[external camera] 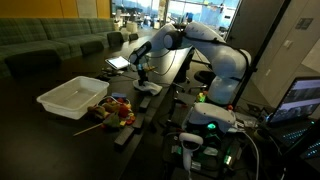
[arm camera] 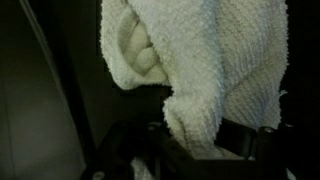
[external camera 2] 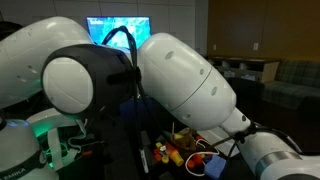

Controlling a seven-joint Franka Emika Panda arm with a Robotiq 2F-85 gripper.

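Observation:
A white towel (arm camera: 215,60) fills much of the wrist view, bunched and folded on the dark table. My gripper is at the lower edge there, its dark fingers apart with a fold of the cloth between them. Whether they press on the fold is too dark to see. In exterior view 1 the gripper (external camera: 142,80) points down at the towel (external camera: 149,87), near the table's edge. The arm hides the gripper and the towel in exterior view 2.
A white bin (external camera: 73,98) stands on the table, with a pile of colourful toys (external camera: 115,112) beside it. A laptop (external camera: 297,100) sits to the right. Bare table (external camera: 40,140) stretches across the near left.

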